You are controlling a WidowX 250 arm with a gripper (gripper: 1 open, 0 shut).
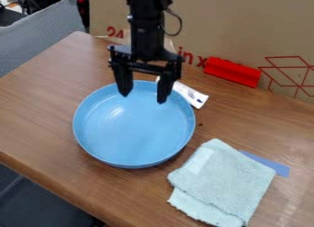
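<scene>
The black gripper (143, 87) hangs open over the back part of a blue plate (132, 130), its two fingers apart with nothing visible between them. A folded pale mint cloth (221, 185) lies on the wooden table at the right front, with a blue strip (274, 166) partly under it. A white card-like item (190, 96) lies beside the plate's back right edge, partly hidden by the gripper.
A red object (230, 72) lies at the back right against a cardboard panel (282, 38). The wooden table (50, 93) is clear on the left. A grey padded surface (31, 42) borders the table's left side.
</scene>
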